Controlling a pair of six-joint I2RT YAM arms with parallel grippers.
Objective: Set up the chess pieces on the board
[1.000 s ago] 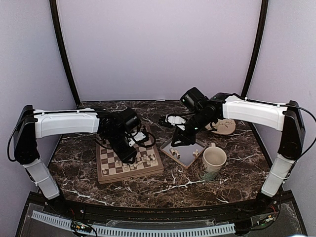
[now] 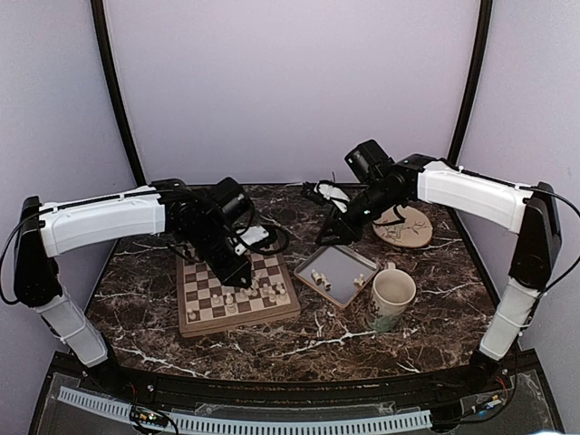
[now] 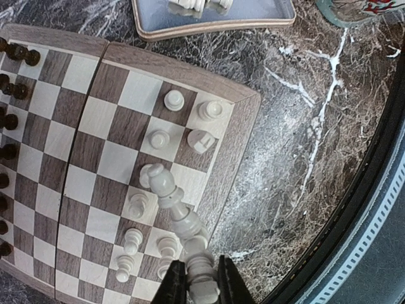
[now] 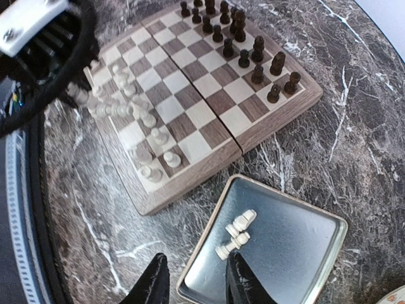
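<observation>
My left gripper is over the near side of the chessboard [image 2: 237, 320], shut on a white chess piece [image 3: 202, 288]. More white shapes line up beyond that piece, overlapping, so I cannot tell exactly where it ends. Several white pieces stand on the near squares, including a pawn [image 3: 174, 100] and a corner piece [image 3: 211, 110]. Dark pieces [image 4: 278, 62] occupy the opposite side. Above the grey tray [image 4: 285, 202] my right gripper is open, nothing between its fingers. White pieces [image 4: 240, 221] lie toward one side of that tray.
A mug [image 2: 392, 297] stands just right of the tray. Behind it lies a round patterned plate [image 2: 405, 227], partly covered by my right arm. The board's middle squares are bare. Marble tabletop [image 2: 299, 349] in front of the board and tray is clear.
My left gripper rose above the near white pieces. My right gripper has shifted up and back over the tray. The mug and plate have stayed put.
</observation>
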